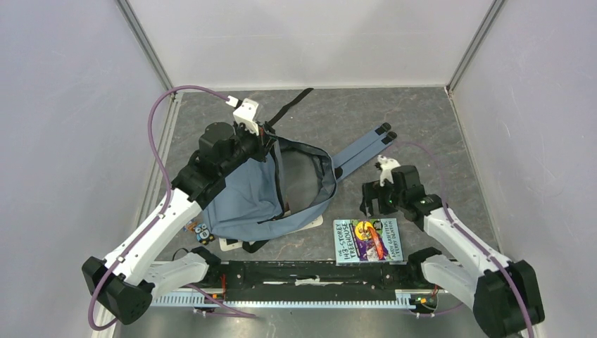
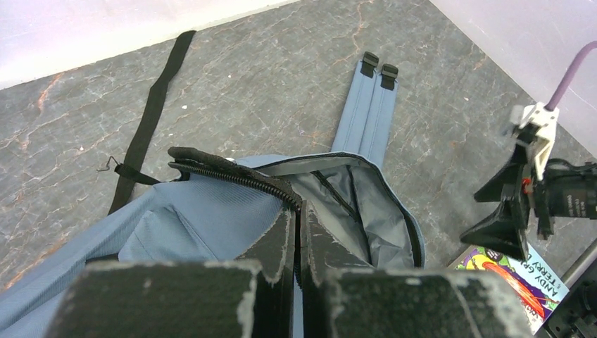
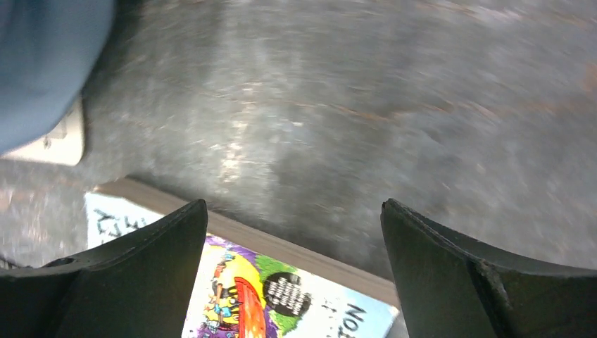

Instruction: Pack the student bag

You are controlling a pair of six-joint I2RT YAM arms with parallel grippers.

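The blue bag [image 1: 243, 192] lies on the grey surface with its zipped mouth open, its grey lining [image 2: 338, 191] showing. My left gripper is shut on the zippered edge of the bag [image 2: 229, 176], holding it up. A colourful book [image 1: 368, 241] lies flat near the front edge, right of the bag. Above the far side of the book hangs my right gripper [image 1: 379, 201], open. In the right wrist view the book [image 3: 281, 296] shows below and between the spread fingers, with nothing gripped.
Two blue straps [image 1: 365, 149] stretch from the bag to the back right, and a black strap [image 1: 290, 107] lies behind it. A pale flat item [image 1: 315, 222] and a small dark patterned item [image 1: 203, 233] peek out from beneath the bag. The back right floor is otherwise clear.
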